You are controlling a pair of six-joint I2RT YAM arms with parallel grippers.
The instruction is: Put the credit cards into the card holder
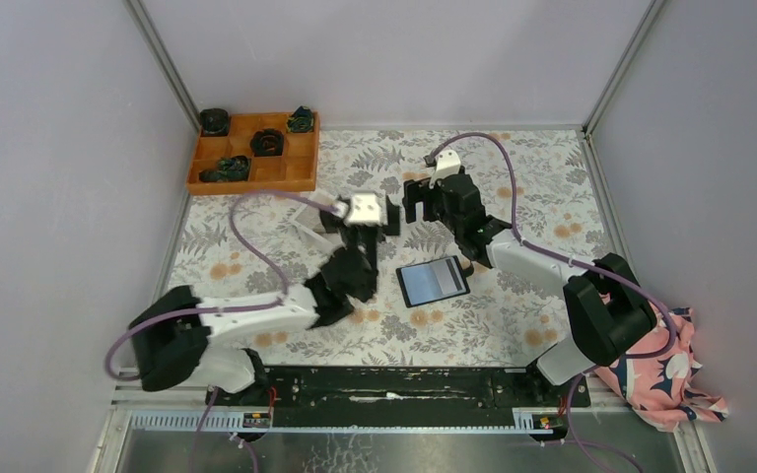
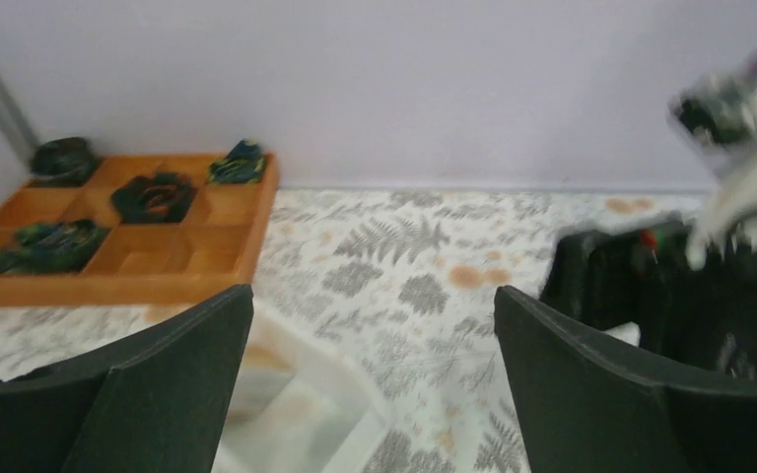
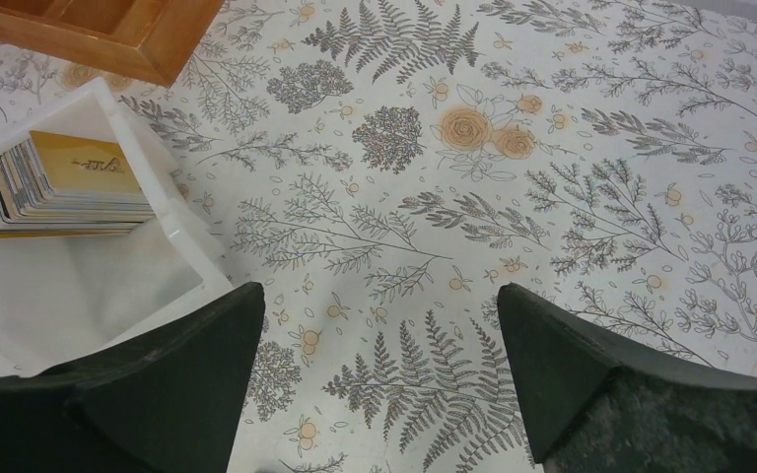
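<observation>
A stack of cards [image 3: 69, 182], the front one yellow, leans against the far wall of a white open box [image 3: 192, 261] in the right wrist view. The flat black-edged case with a pale blue-grey face [image 1: 431, 282], which looks like the card holder, lies at the middle front. My left gripper [image 1: 362, 219] is open beside the white box, partly covering it from above and blurred. Between its fingers there is nothing. Open and empty too, my right gripper hangs over patterned table to the box's right.
A wooden compartment tray [image 1: 256, 183] with several dark green and black bundles stands at the back left. A pink patterned cloth [image 1: 665, 384] lies at the lower right. The back middle and right of the table are clear.
</observation>
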